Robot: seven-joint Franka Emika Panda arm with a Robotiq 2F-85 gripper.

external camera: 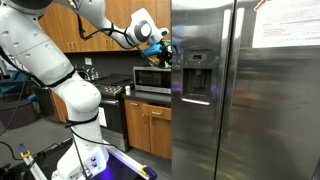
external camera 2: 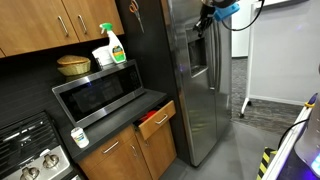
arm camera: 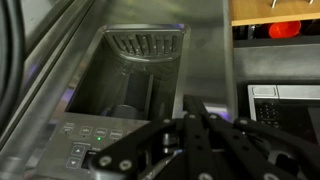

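Note:
My gripper is shut at the lower middle of the wrist view, its dark fingers close together with nothing visible between them. In the first exterior view, the gripper [external camera: 171, 48] hangs at the upper left edge of the steel fridge [external camera: 196, 130], level with the top of the water dispenser [external camera: 197, 79]. Left of the fingers, the wrist view shows the dispenser recess [arm camera: 107, 82] and its button panel [arm camera: 90, 138]. Whether the fingers touch the fridge, I cannot tell.
Left of the fridge stand a microwave [external camera 2: 100, 100] and a wooden drawer [external camera 2: 156, 124], which is pulled out. A spray bottle [external camera 2: 116, 45] and a basket [external camera 2: 73, 66] sit on the microwave. A small white jar with a label [external camera 2: 79, 137] stands by the stove [external camera 2: 35, 158].

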